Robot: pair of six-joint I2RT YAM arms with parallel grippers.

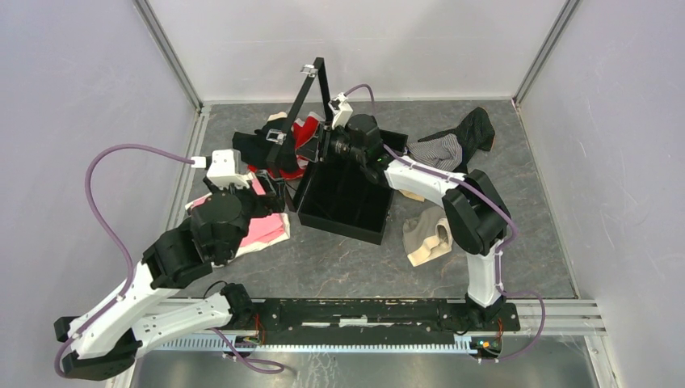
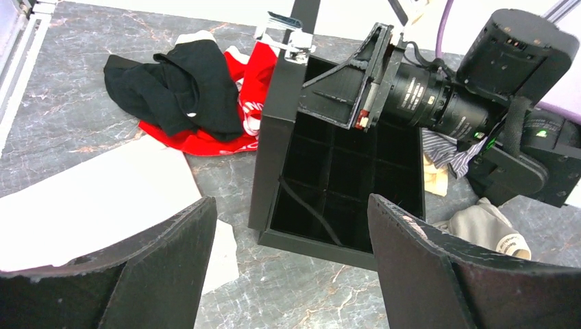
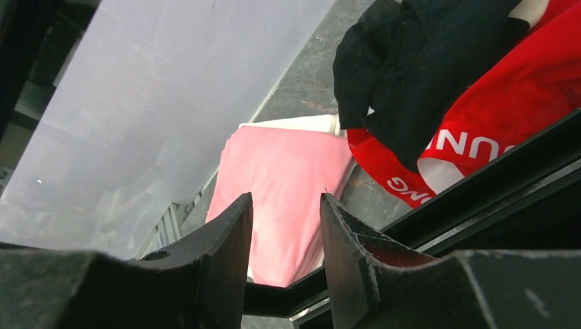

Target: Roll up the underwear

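Observation:
My right gripper is at the left side of a black box [image 1: 339, 226] with compartments, my left one is left of the box. My left gripper is open, nothing between its widely spaced fingers. My right gripper is open too; a black lid bar crosses behind its fingers, and whether they touch is unclear. The black lid frame [image 1: 296, 101] with metal clips stands up along the box's left side. Folded pink underwear [image 3: 281, 178] lies flat on a whitish cloth to the left. Behind it, a black pair [image 2: 192, 82] lies across red underwear [image 2: 260, 79] with white lettering.
Right of the box lie grey underwear with a cream waistband [image 1: 424, 234], a striped piece [image 1: 437, 150] and a dark piece [image 1: 475, 133]. The grey marbled tabletop [image 1: 347, 271] is clear in front of the box.

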